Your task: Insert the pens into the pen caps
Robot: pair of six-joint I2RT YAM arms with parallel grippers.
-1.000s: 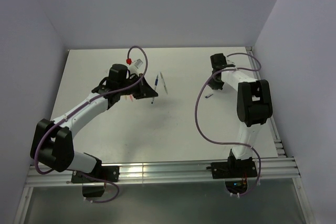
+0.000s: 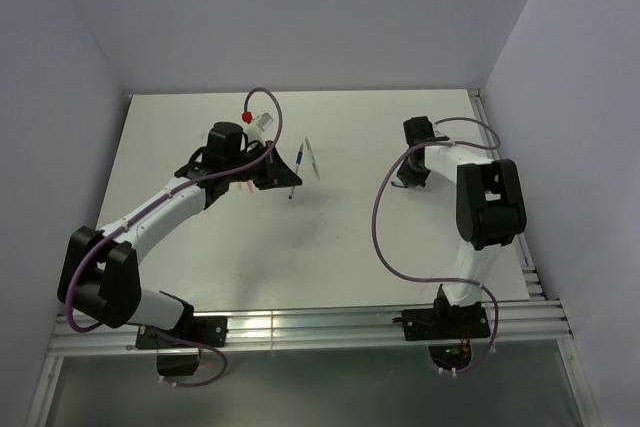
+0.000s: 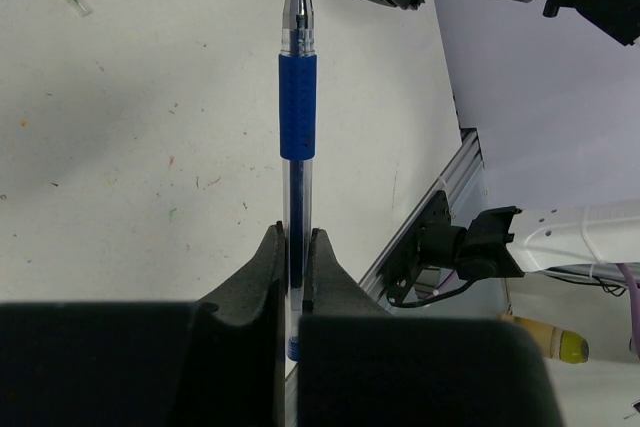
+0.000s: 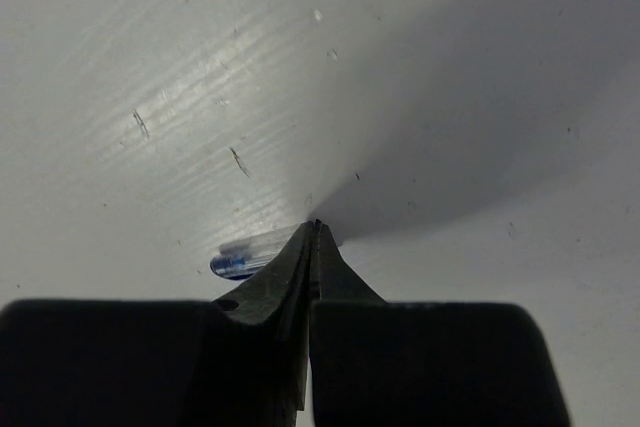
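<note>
A blue gel pen stands point-up in the left wrist view, with my left gripper shut on it. In the top view that gripper holds it above the table's middle-left. My right gripper is shut, its tips down at a clear, blue-ended cap lying on the table at right. The fingers cover part of the cap; I cannot tell whether any of it is between them.
Several clear and coloured pens or caps lie around the left gripper on the white table. The table's front half is clear; walls stand behind and at both sides.
My right gripper has moved a little toward the front and right, down onto the cap. The left gripper with the pen looks unmoved.
</note>
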